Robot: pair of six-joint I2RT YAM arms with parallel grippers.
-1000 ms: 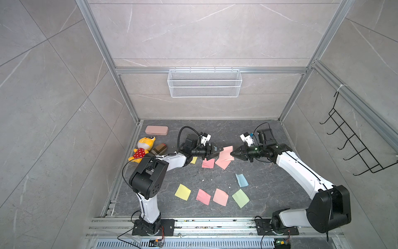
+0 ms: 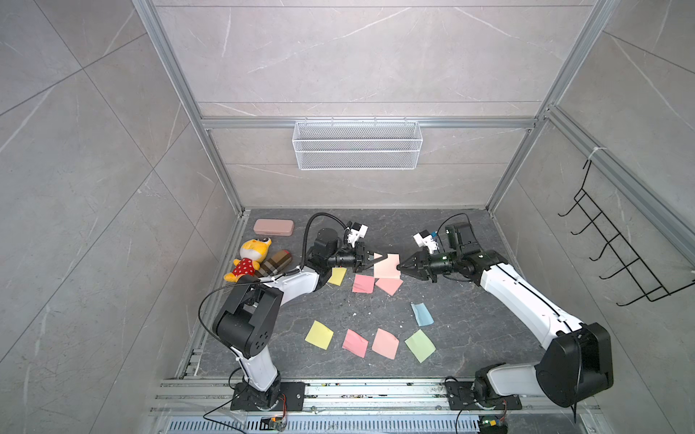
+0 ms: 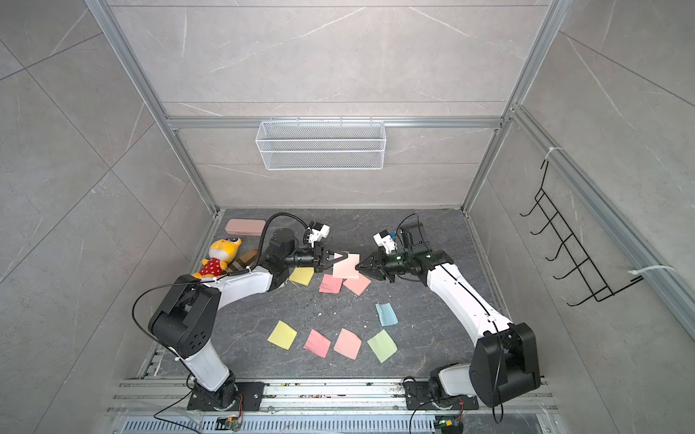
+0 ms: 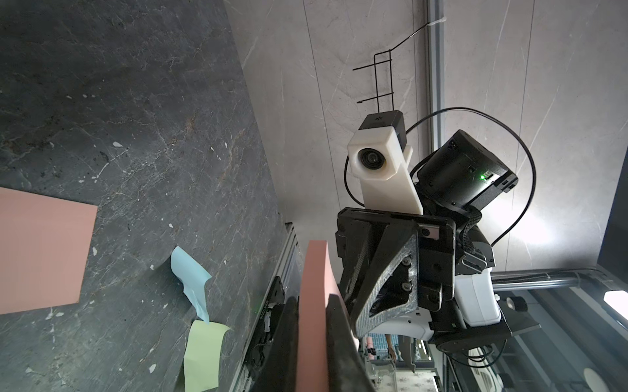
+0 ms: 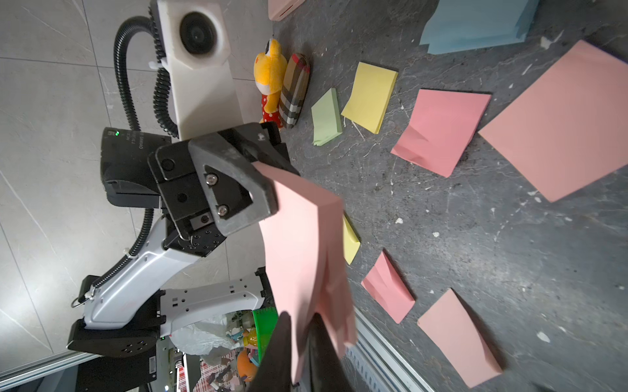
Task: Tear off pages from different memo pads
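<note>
A light pink memo pad is held upright between my two grippers above the table. My left gripper is shut on it from the left; in the left wrist view it fills the space between the fingers. My right gripper reaches it from the right, and its fingers are at the pad's edge; whether they grip it is unclear. Below lie a pink sheet, a red-pink pad, a yellow pad and, in the right wrist view, blue paper and a green pad.
Loose yellow, pink, green and blue sheets lie toward the front. A plush toy, a plaid item and a pink case sit back left.
Since a second ago my left gripper has shifted slightly up and the held pad has turned upright and squarer to the top left view. The right arm has barely moved.
</note>
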